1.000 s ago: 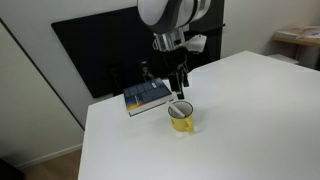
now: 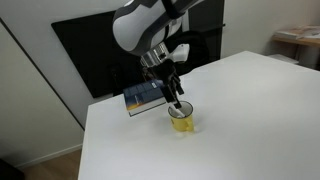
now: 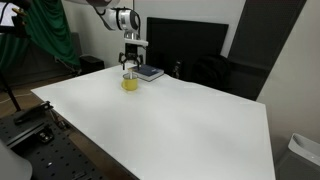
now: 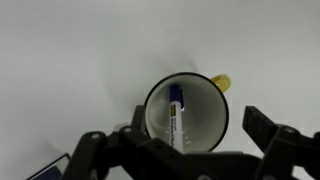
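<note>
A yellow mug (image 2: 181,123) stands upright on the white table, its handle toward the upper right in the wrist view. Inside it leans a white marker (image 4: 176,123) with a dark blue end (image 4: 176,94). My gripper (image 2: 172,97) hangs just above the mug's rim, pointing down. Its fingers are wide apart, one on each side of the mug's opening in the wrist view, with neither closed on the marker. In the second exterior view the mug (image 3: 130,84) sits below the gripper (image 3: 131,65), near the far end of the table.
A dark blue book or box (image 2: 146,97) lies behind the mug, close to the table's back edge. Black panels (image 3: 184,42) and a backpack (image 3: 211,72) stand beyond that edge. Much of the white table (image 3: 170,115) is bare.
The arm has come left and down, bringing the open gripper closer over the mug. The mug, the marker and the book have stayed in place.
</note>
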